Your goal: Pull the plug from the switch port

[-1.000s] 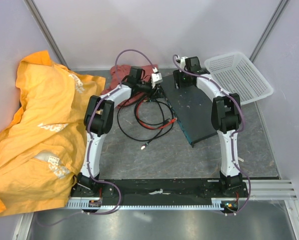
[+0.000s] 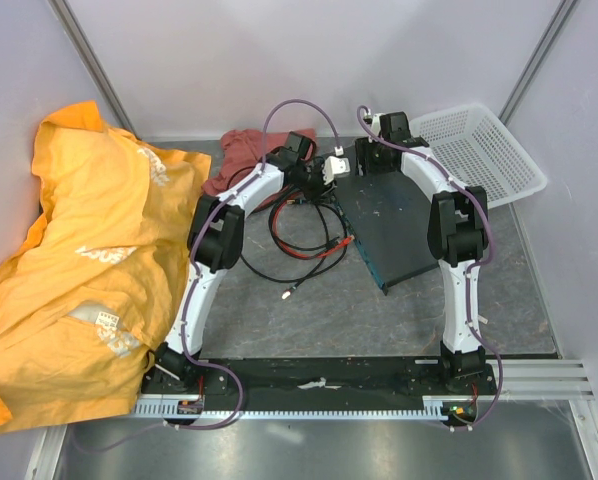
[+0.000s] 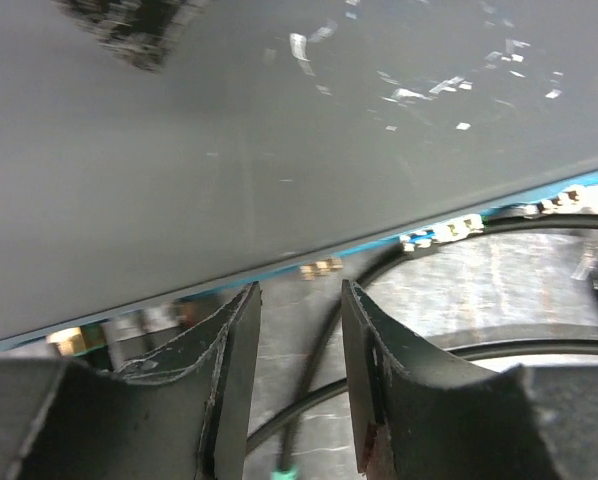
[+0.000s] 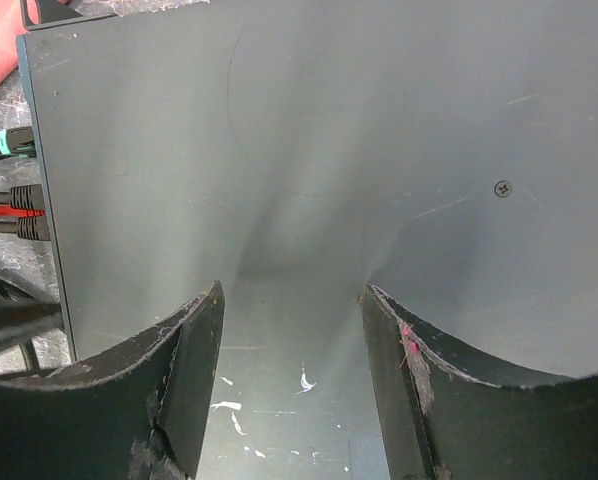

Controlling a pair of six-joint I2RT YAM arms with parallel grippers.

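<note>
The switch (image 2: 394, 235) is a flat dark grey box with its port edge facing left. In the right wrist view, a black plug with a green ring (image 4: 15, 141) and two ribbed black plugs (image 4: 27, 197) sit along that edge. My left gripper is open beside the port edge; a black cable (image 3: 319, 345) passes below the gap between its fingers, and no plug is seen between them. My right gripper is part open above the switch's top face, with nothing between its fingers. Which plug the task means cannot be told.
Looped black and red cables (image 2: 304, 240) lie on the grey table left of the switch. A red cloth (image 2: 241, 155) is behind them, a white basket (image 2: 479, 150) at the back right, and yellow fabric (image 2: 89, 260) at the left. The front table is clear.
My left gripper has moved right, closer to the switch's port edge. The right gripper has shifted slightly right over the switch. Switch and cable loops look unmoved.
</note>
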